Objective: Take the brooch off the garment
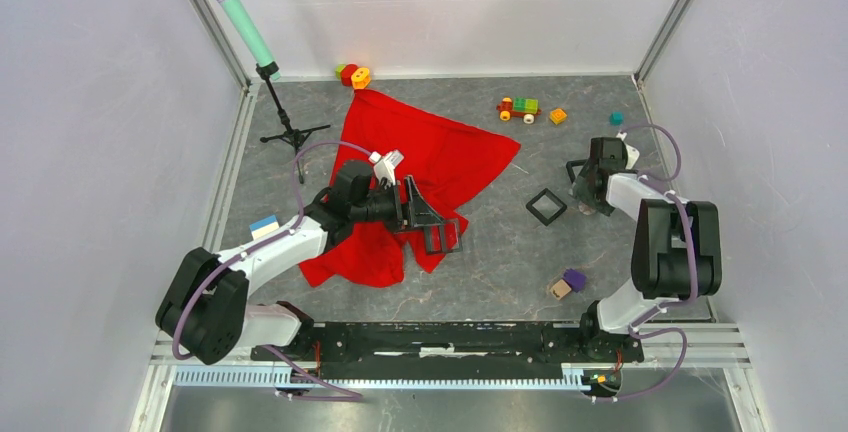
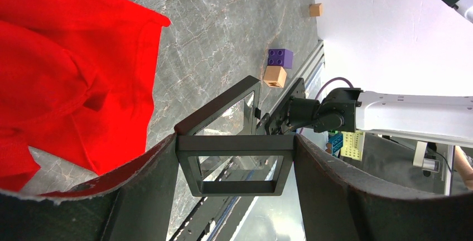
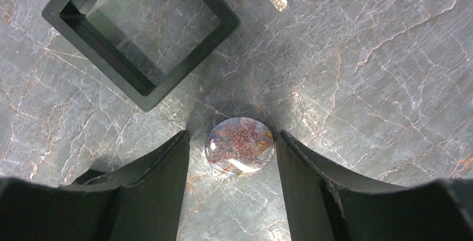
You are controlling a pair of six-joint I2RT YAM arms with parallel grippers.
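The round brooch, glossy with a coloured picture, lies on the grey floor in the right wrist view, off the garment. On either side of it stand the fingertips of my right gripper, with narrow gaps left and right; they are apart and do not hold it. The red garment is spread out, creased, in the middle left of the top view. Over its lower right edge, my left gripper is shut on a black-edged clear box. The left wrist view also shows the garment.
An open square black frame lies close to the brooch; in the top view a black frame stands left of my right gripper. Purple and tan blocks sit near the front. A toy train is at the back. Free floor separates garment and frame.
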